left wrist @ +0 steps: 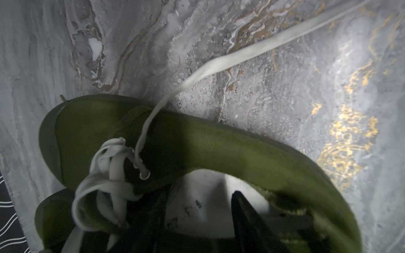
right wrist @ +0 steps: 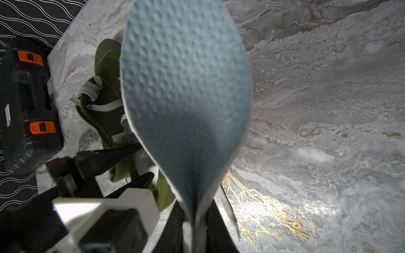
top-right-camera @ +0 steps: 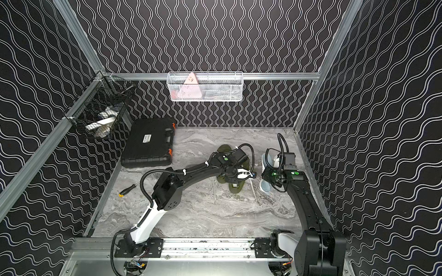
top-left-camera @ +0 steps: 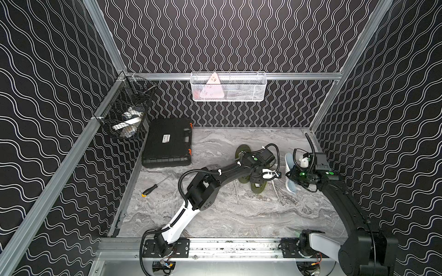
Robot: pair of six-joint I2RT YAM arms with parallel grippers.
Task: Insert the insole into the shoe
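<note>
A pair of olive canvas shoes [left wrist: 189, 139] with white laces lies at the table's centre-right, partly hidden by my left arm in the top views. In the left wrist view, my left gripper has its fingers apart at the opening of the nearer shoe, over its pale inside, nothing visible between them. My right gripper is shut on the narrowed middle of a light-blue dimpled insole [right wrist: 185, 71], which it holds just right of the shoes [top-left-camera: 290, 184].
A black case [top-left-camera: 163, 142] lies at the back left, a screwdriver [top-left-camera: 149, 191] in front of it. A white mesh basket [top-left-camera: 244, 87] and black wire basket [top-left-camera: 115, 110] hang on the frame. The table's front middle [top-left-camera: 239, 216] is clear.
</note>
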